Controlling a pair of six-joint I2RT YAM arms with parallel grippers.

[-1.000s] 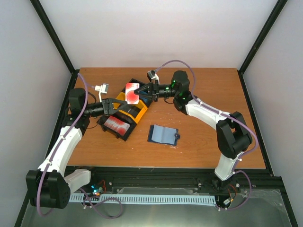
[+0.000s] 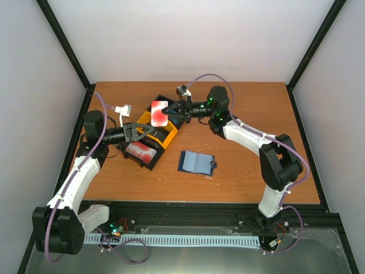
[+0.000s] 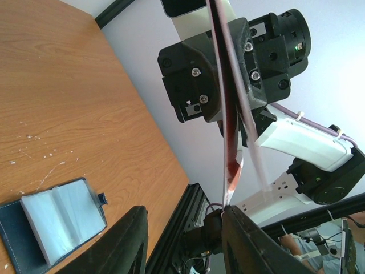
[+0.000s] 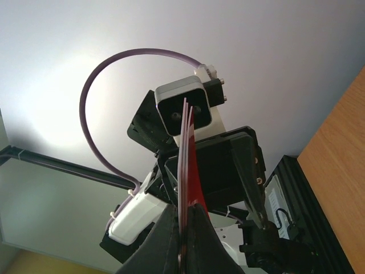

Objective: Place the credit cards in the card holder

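Red credit cards (image 2: 159, 113) stand upright in a thin stack, held by my right gripper (image 2: 165, 111), which is shut on them; in the right wrist view the cards (image 4: 192, 165) rise edge-on from between its fingers. My left gripper (image 2: 147, 129) is open just below and left of the cards, with nothing seen between its fingers; in the left wrist view the cards hang edge-on above its right finger. The card holder (image 2: 195, 162) lies open on the table, its pale blue sleeves (image 3: 60, 220) showing.
A black and orange tray (image 2: 140, 150) with red and white packets inside sits under the grippers. The wooden table (image 2: 256, 171) is clear around the card holder and on the right side.
My left arm has shifted very slightly, its gripper a touch lower in the top view. The right gripper and the cards are nearly unmoved.
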